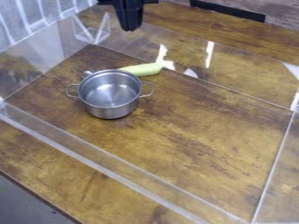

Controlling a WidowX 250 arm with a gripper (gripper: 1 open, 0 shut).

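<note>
A steel pot (110, 96) with two side handles stands on the wooden table. Just behind it, to the right, lies a pale green elongated object (140, 68), like a corn cob or vegetable, with a small metallic piece at its left. The dark gripper (129, 23) is high above, at the top edge of the view, mostly out of frame, with nothing visible between its fingers; it looks shut.
Clear acrylic panels (260, 190) border the work area on the sides, front and back. The right and front parts of the wooden surface (205, 140) inside them are clear.
</note>
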